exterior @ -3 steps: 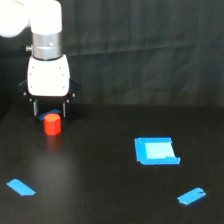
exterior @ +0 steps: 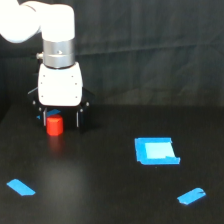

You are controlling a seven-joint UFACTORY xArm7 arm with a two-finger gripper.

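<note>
A small red block (exterior: pixel 55 126) sits on the dark table at the left, with a bit of blue tape (exterior: pixel 52 112) partly showing behind it. The white arm reaches down from the top left, and its gripper (exterior: pixel 61 118) is low over the block. Its dark fingers look spread apart, one toward each side of the block, so it appears open. Against the dark background their tips are hard to make out, and I cannot tell whether either touches the block.
At the right lies a white square patch (exterior: pixel 158 150) bordered by blue tape (exterior: pixel 139 152). Flat tape strips lie at the front left (exterior: pixel 20 187) and front right (exterior: pixel 191 196). Between the block and the patch the table is bare.
The gripper has come down and shifted to the right, nearer the red block. The block has shifted slightly to the right, and the white patch stays where it was.
</note>
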